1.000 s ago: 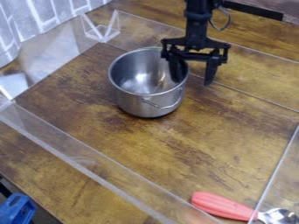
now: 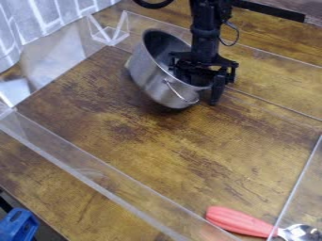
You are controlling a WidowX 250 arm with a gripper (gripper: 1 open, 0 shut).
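Note:
A steel pot (image 2: 158, 79) with a wire handle is tilted, its near side low and its rim raised toward the back left. The black gripper (image 2: 204, 68) is at the pot's right rim, partly over its opening; whether its fingers are closed on the rim is hard to tell.
A wooden table (image 2: 126, 160) with clear acrylic walls along its edges has free room in front and to the left. A red-handled metal utensil (image 2: 242, 222) lies at the bottom right. A blue object (image 2: 15, 226) is at the bottom left corner.
The pot has gone from upright to tilted, its left side rising and shifting toward the back. The gripper has moved slightly down and left along with it.

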